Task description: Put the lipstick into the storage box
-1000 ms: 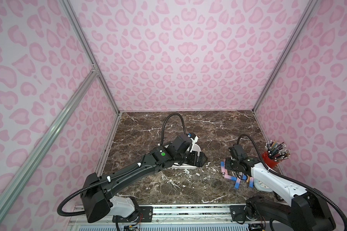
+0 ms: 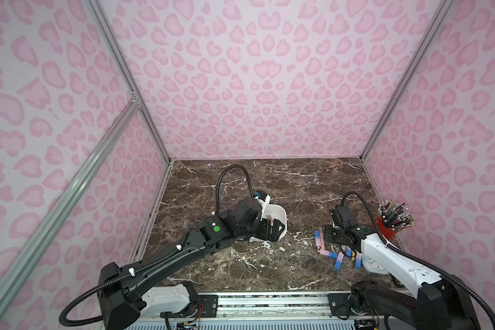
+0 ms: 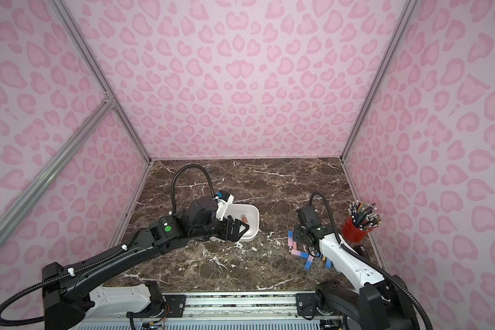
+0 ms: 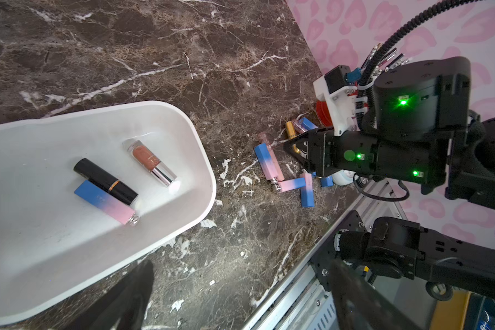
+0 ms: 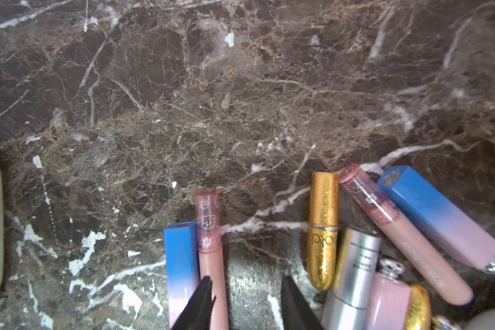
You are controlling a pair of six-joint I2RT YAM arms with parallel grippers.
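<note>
My left gripper is open and empty over the white storage box (image 2: 281, 212). Inside the box lie a black lipstick (image 4: 105, 181), a blue-pink one (image 4: 100, 200) and a coral tube (image 4: 149, 162). My right gripper stands open, nothing held, over the lipstick cluster at the right: a blue-pink stick (image 5: 179, 258) beside a pink tube (image 5: 209, 214) at the left, and a gold tube (image 5: 324, 206), silver tube (image 5: 352, 275) and further pink and blue-pink pieces to the right.
A red cup of pens (image 3: 354, 230) stands by the right wall, with a pale container (image 2: 376, 266) near it. The back of the marble table (image 3: 258, 181) is clear. The right arm is beside the cluster.
My left arm has drawn back to the left, uncovering more of the box. My right gripper has shifted slightly to the right and back over the cluster.
</note>
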